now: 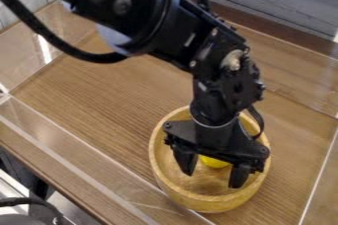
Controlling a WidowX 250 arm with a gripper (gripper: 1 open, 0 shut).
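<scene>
My black gripper reaches down into a round yellow-tan bowl on the wooden table, its fingers open and spread within the rim. A bright yellow object lies in the bowl between and behind the fingers, mostly hidden by the gripper body. Whether the fingers touch it is unclear.
The wooden table is clear to the left of the bowl and behind it. Clear strips run along the table's edges. A black cable lies at the lower left, beyond the front edge.
</scene>
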